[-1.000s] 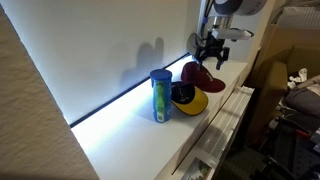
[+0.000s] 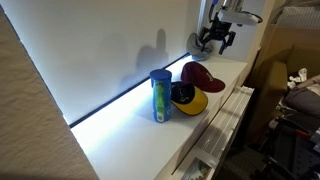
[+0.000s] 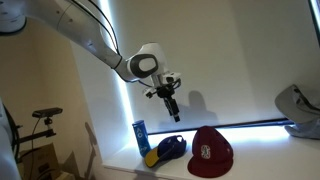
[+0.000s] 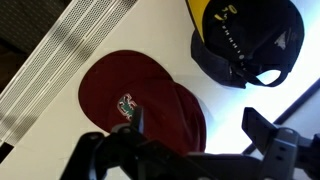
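Note:
A maroon cap (image 2: pixel 203 77) with a small emblem rests on the white shelf (image 2: pixel 110 140). Beside it lies a dark cap with a yellow brim (image 2: pixel 190 100). My gripper (image 2: pixel 216 45) hangs above the shelf, clear of both caps, its two fingers spread apart. In the wrist view the gripper is open with nothing held; the maroon cap (image 4: pixel 125 88) lies below, partly hidden by the gripper body. The dark cap (image 4: pixel 250 40) is at the upper right there.
A blue canister (image 2: pixel 161 95) stands upright near the dark cap. Toward the far end is a grey cap (image 3: pixel 298 108), close to the wall. Shelf space in front of the canister is bare. A slatted white ledge (image 2: pixel 225 120) runs along the shelf's side.
A second ago the gripper was lower and closer to the maroon cap; now it is higher, farther from it. The caps and the canister look unmoved.

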